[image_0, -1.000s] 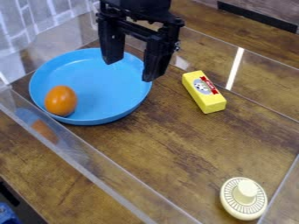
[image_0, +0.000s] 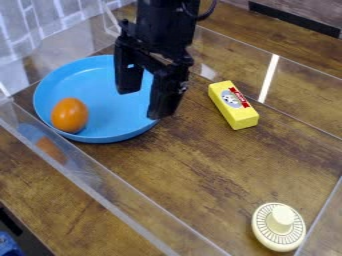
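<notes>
My dark gripper (image_0: 147, 85) hangs over the right part of a blue plate (image_0: 100, 130), open, with nothing seen between its two black fingers. An orange egg-shaped object (image_0: 70, 116) lies on the left side of the plate. A yellow box (image_0: 233, 104) with a red and white label lies on the wooden table to the right of the plate.
A cream round knob-like object (image_0: 279, 226) sits at the lower right. Clear walls (image_0: 67, 170) run along the left side. The table (image_0: 201, 180) is clear between the plate and the cream object.
My gripper has moved a little down and toward the near side over the plate. The objects on the table have not moved.
</notes>
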